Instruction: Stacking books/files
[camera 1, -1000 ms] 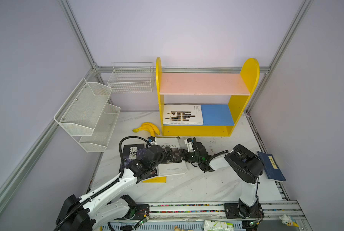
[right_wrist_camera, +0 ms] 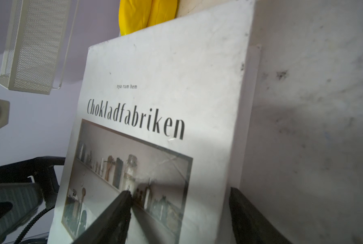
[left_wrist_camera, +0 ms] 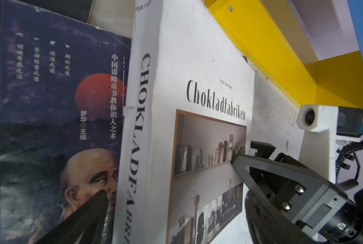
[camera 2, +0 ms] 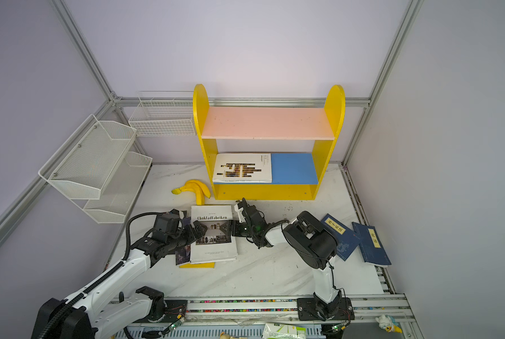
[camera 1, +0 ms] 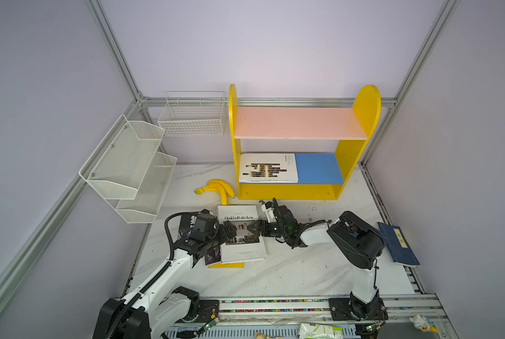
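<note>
The white Chokladfabriken book (camera 1: 239, 248) lies on top of the pile at the front middle. A dark blue book with a bald head on its cover (left_wrist_camera: 47, 105) lies beside it at the left, and a yellow book (camera 1: 226, 265) shows underneath. My left gripper stands open over the white book's left part. My right gripper is part open at that book's right edge, its fingers straddling cover and edge; whether they touch it I cannot tell.
The yellow shelf (camera 1: 286, 192) behind holds a white book (camera 1: 268, 167) on its blue board (camera 1: 319, 169). Bananas (camera 1: 215, 187) lie at the back left. Blue books (camera 2: 371, 243) lie at the right. Mesh racks (camera 1: 128, 158) hang at the left.
Over the last second the white book has shifted left and slightly toward the front. Both grippers have moved left with it.
</note>
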